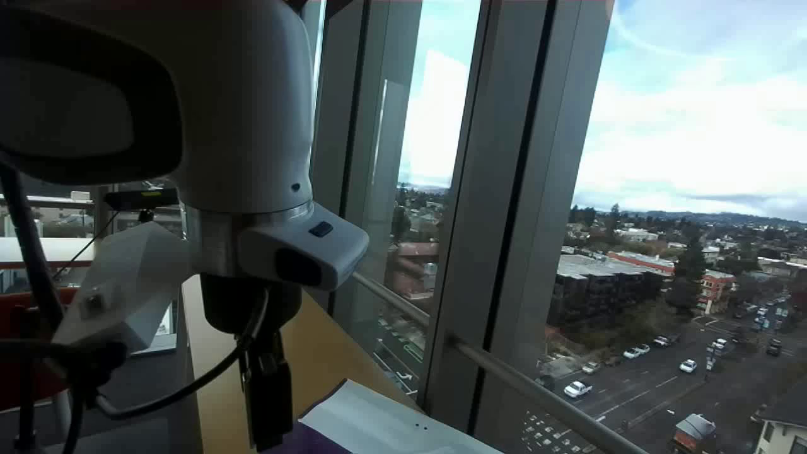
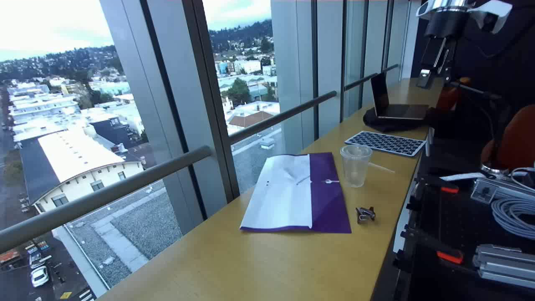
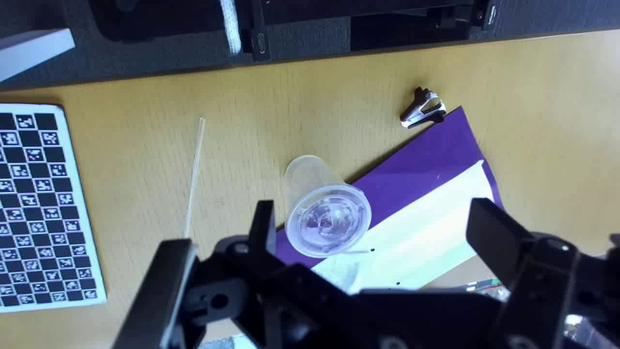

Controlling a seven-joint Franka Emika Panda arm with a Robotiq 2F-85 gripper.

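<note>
My gripper is open above the wooden counter, its two fingers wide apart with nothing held. In exterior view 2 the gripper (image 2: 434,75) hangs at the upper right, high over the counter's far end. A clear plastic cup (image 3: 328,218) with a lid stands upright on the counter; in the wrist view it shows in the gap, well below the fingers. A thin clear straw (image 3: 194,174) lies beside it. Purple folder (image 3: 418,148) and white paper (image 3: 430,241) lie flat by the cup. Near the folder's corner rests a staple remover (image 3: 423,108).
A checkered calibration board (image 2: 386,143) lies between the cup and an open laptop (image 2: 401,110). Windows with a metal rail (image 2: 286,118) border one side of the counter. Dark equipment with coiled cable (image 2: 516,210) borders the other. The counter's near end (image 2: 281,266) is bare.
</note>
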